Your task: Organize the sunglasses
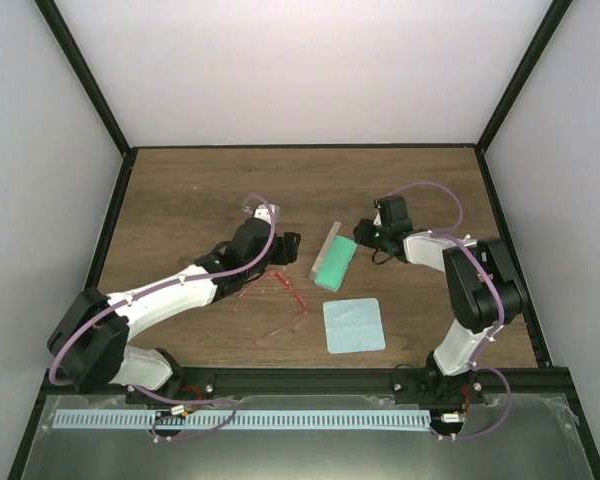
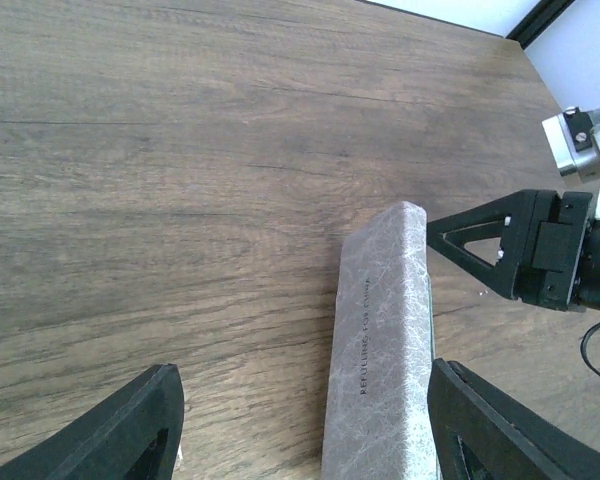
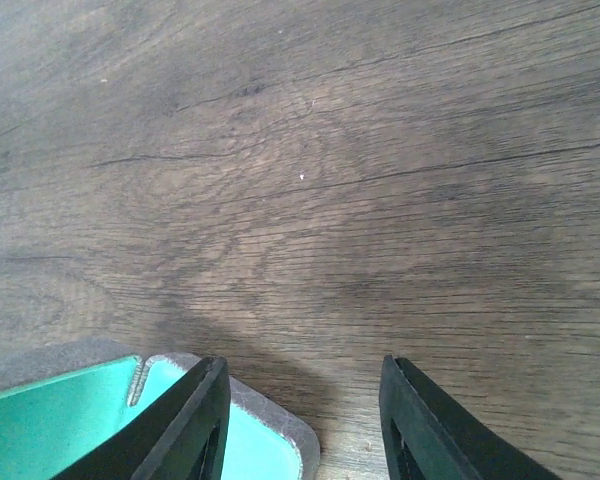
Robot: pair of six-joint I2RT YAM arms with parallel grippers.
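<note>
An open case with teal lining [image 1: 335, 263] and a grey outer flap lies mid-table; its teal inside [image 3: 60, 430] shows in the right wrist view. Red-framed clear glasses [image 1: 290, 287] lie left of it, near a pale blue cloth [image 1: 354, 325]. My left gripper [image 1: 288, 250] is left of the case, its fingers apart with the case's grey outer side visible between them. My right gripper [image 1: 361, 232] is open just right of the case's far end, empty [image 3: 302, 385].
The wooden table [image 1: 200, 180] is clear at the back and left. Dark frame rails and white walls border it.
</note>
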